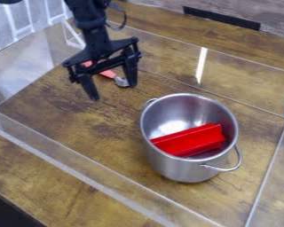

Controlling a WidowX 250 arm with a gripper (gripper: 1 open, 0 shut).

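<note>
My black gripper point(109, 74) hangs open over the wooden table, left of centre and toward the back. Under and behind it lies a red object point(100, 71) with a silver end point(124, 82), partly hidden by the gripper. At the right front stands a steel pot point(180, 166) with handles, holding a red block point(188, 139).
Clear low walls point(32, 129) border the work area on the left, back and right. The table point(79, 146) is bare to the left of the pot and at the back right.
</note>
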